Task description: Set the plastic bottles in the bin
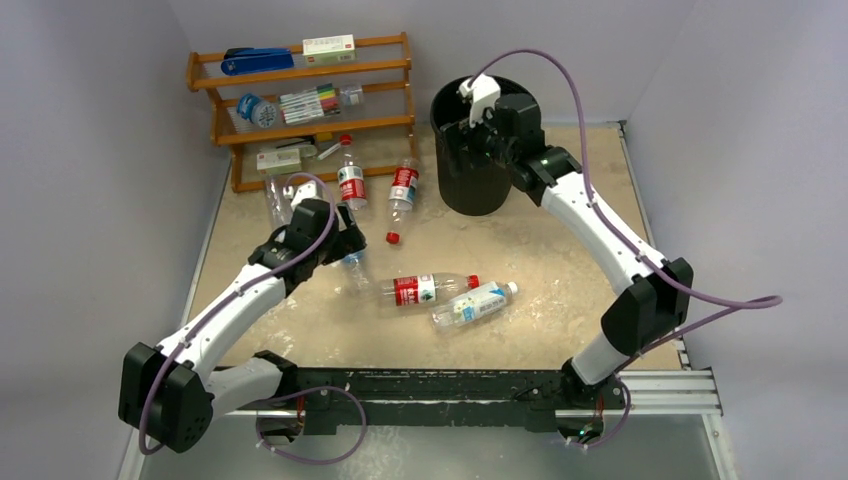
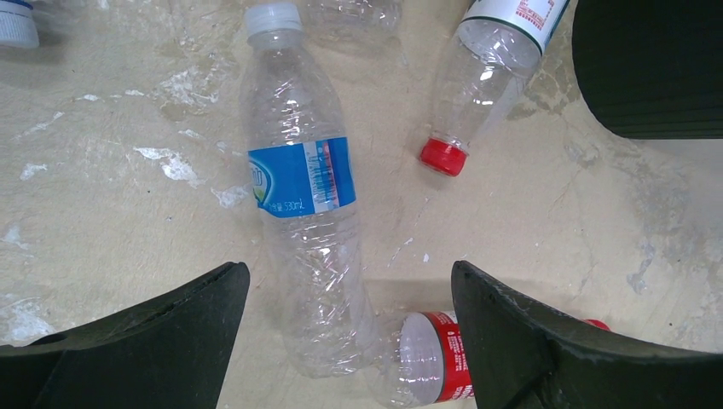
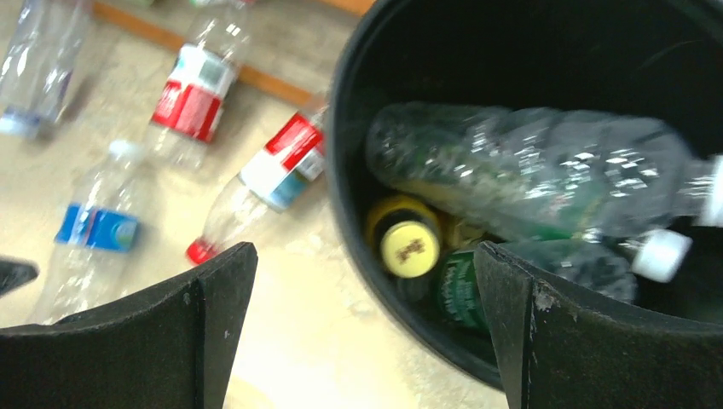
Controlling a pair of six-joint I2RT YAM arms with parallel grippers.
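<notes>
My left gripper hangs open above a clear blue-labelled bottle [image 2: 303, 175], its fingers either side of the lower half, not closed on it. My right gripper is open at the bin [image 1: 470, 185], over its rim, with clear bottles [image 3: 529, 170] and others lying inside. On the table lie red-labelled bottles [image 1: 351, 185] near the shelf, another red-labelled bottle [image 1: 415, 290] in the middle, a light-labelled bottle [image 1: 475, 303] beside it, and a clear bottle [image 1: 275, 200] at the left, partly behind my left arm.
A wooden shelf [image 1: 300, 67] at the back left holds pens, boxes, a blue object and small containers. Bare table [image 1: 550, 270] shows right of the bottles and in front of the bin. Walls close in both sides.
</notes>
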